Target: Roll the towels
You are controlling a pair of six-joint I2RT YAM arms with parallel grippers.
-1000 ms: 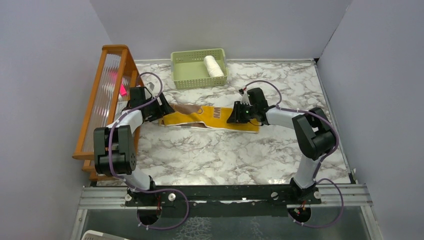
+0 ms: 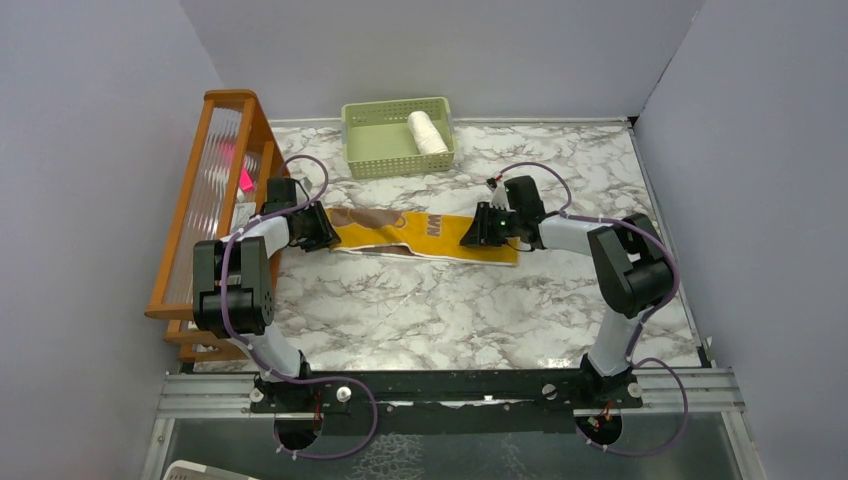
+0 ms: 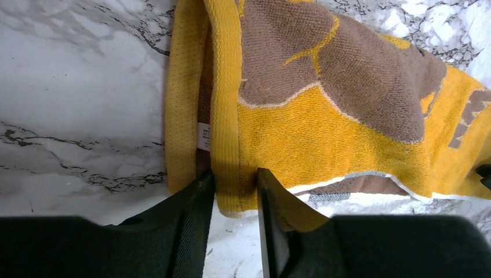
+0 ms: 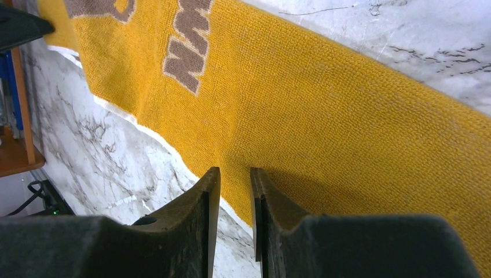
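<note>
A yellow and brown towel [image 2: 400, 232] lies folded lengthwise in a long strip across the table, its white-edged layers along the front. At its left end the folded hem shows as a yellow band [image 3: 226, 110], over a second edge [image 3: 180, 104] with a white tag. My left gripper is part open over the front corner of that hem, one finger on either side; whether it touches the cloth cannot be told. Toward the towel's right part, my right gripper hovers part open, with nothing gripped between its fingers.
A green basket [image 2: 380, 112] with a white rolled towel [image 2: 427, 133] inside stands behind the towel. On the left, a wooden rack [image 2: 200, 200] is close to my left arm. The marble table is clear in front [image 2: 430, 320] and at the right.
My left gripper has moved toward the front, to the towel's front left corner. My right gripper has shifted slightly right. The towel looks nearly the same.
</note>
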